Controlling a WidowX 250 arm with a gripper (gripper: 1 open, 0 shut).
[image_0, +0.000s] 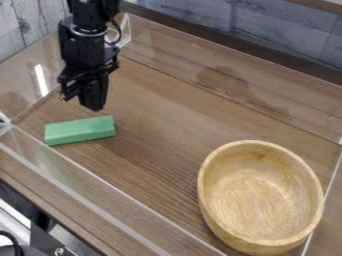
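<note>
A green rectangular block (79, 130) lies flat at the left part of the wooden table. Above it, slightly behind, hangs my black gripper (82, 98), pointing down, with nothing visible between its fingers and apart from the block. The fingertips look close together, the gripper shut.
A round pale wooden bowl (261, 195) sits at the front right. The middle and back of the table (201, 90) are bare, bounded by low edges at left and back.
</note>
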